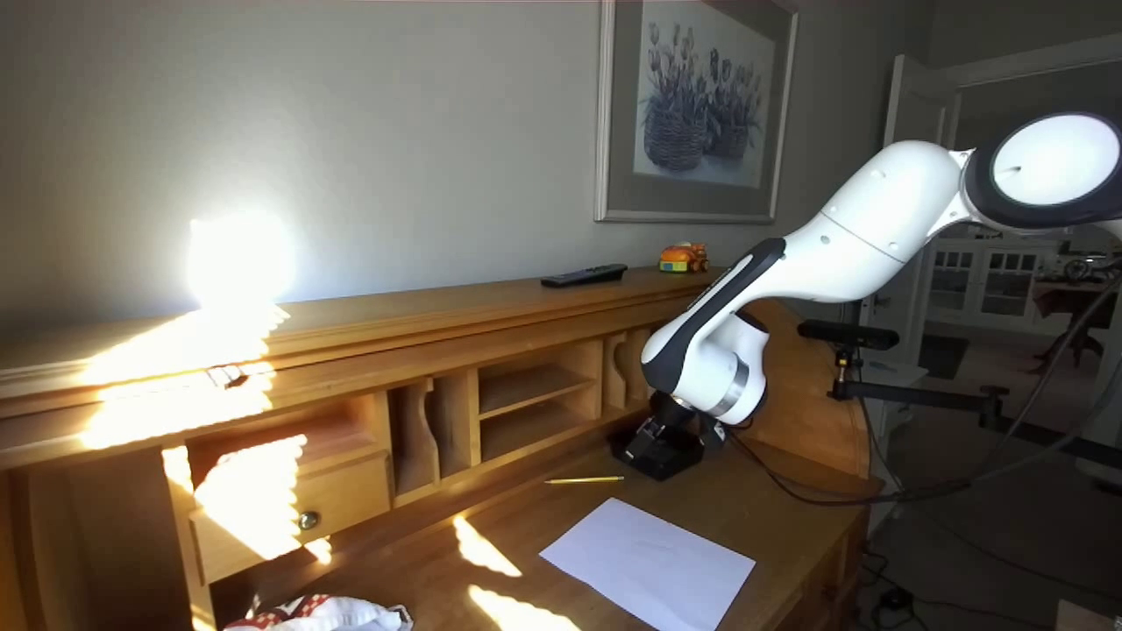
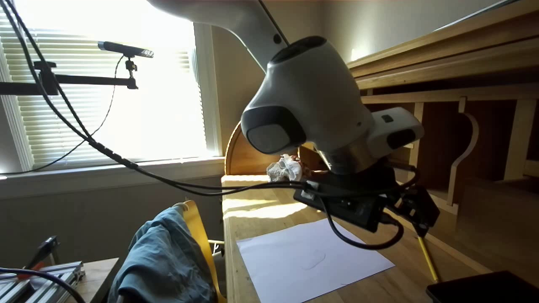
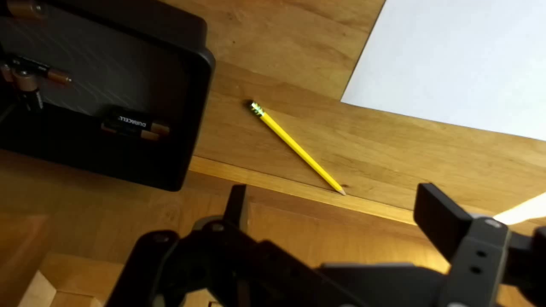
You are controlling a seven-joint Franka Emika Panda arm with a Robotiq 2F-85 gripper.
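In the wrist view my gripper is open, its fingers (image 3: 441,217) wide apart with nothing between them. A yellow pencil (image 3: 298,148) lies on the desk, seen ahead of the gap between the fingers; gripper and pencil are apart. Its point rests close to the ledge along the back of the desk. Left of it stands a black tray (image 3: 197,110) holding several batteries (image 3: 134,123). A white sheet of paper (image 3: 455,66) lies flat to the right. In exterior view 2 the gripper (image 2: 417,214) hangs above the pencil (image 2: 428,258), by the cubbyholes.
Wooden cubbyholes (image 1: 534,405) close off the back of the desk. A crumpled cloth (image 1: 321,613) lies at the far end. A remote (image 1: 585,275) and an orange toy truck (image 1: 684,258) sit on the top shelf. Black cables (image 2: 151,174) trail from the arm.
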